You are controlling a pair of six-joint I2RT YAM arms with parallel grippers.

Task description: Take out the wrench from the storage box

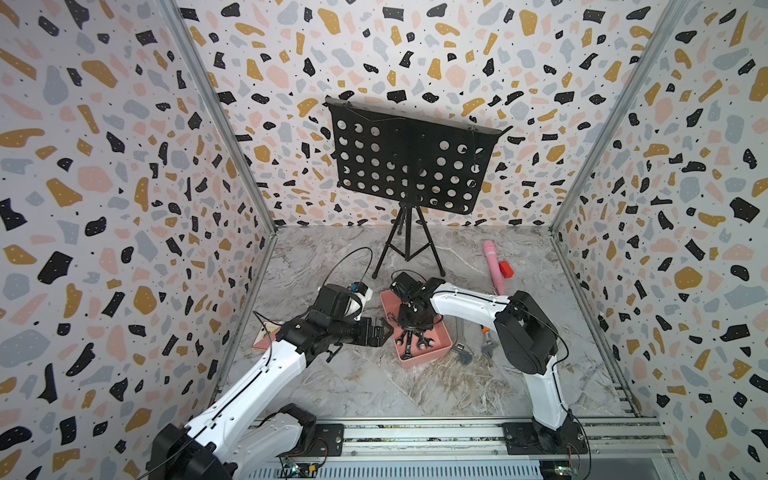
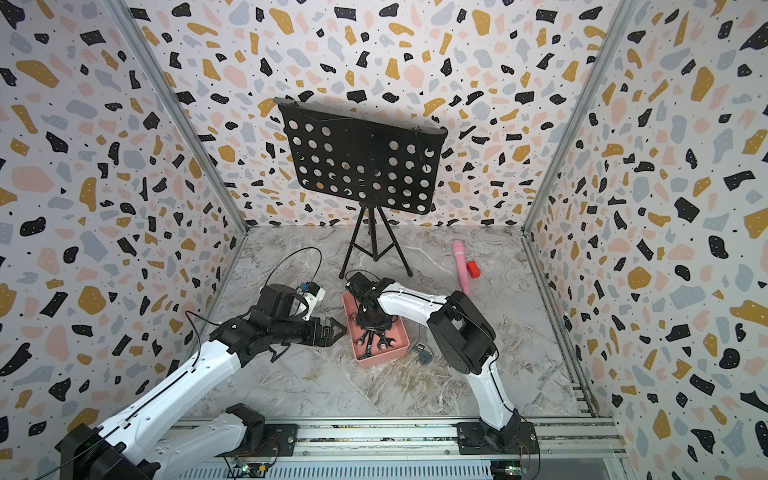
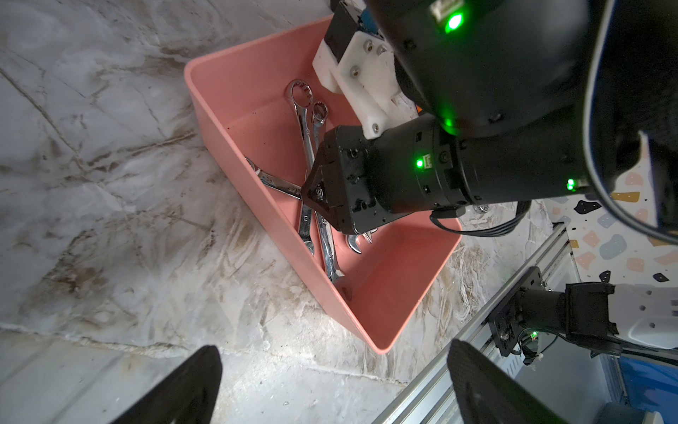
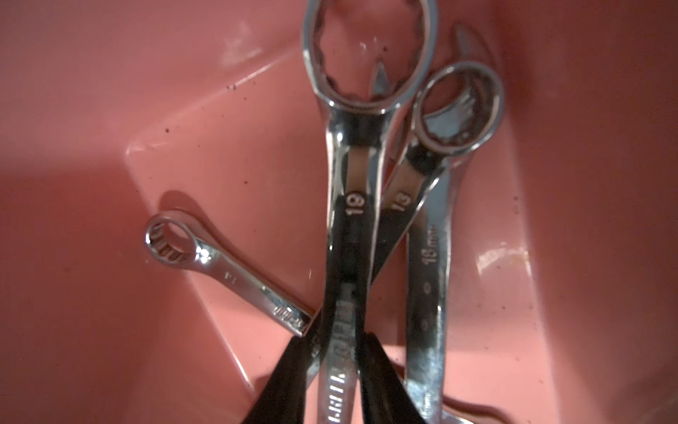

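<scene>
The pink storage box holds several shiny combination wrenches, crossed over each other. In the right wrist view a large wrench marked 19 lies uppermost, its ring end toward the top. My right gripper is down in the box and open, its dark fingers on either side of that wrench's handle; contact cannot be told. Beside it are a wrench marked 13, another wrench and a small wrench. My left gripper stands wide open and empty, left of the box.
A black music stand rises behind the box. At the right are a pink microphone-like object, a red block and a grey item. The tabletop in front of the box is clear.
</scene>
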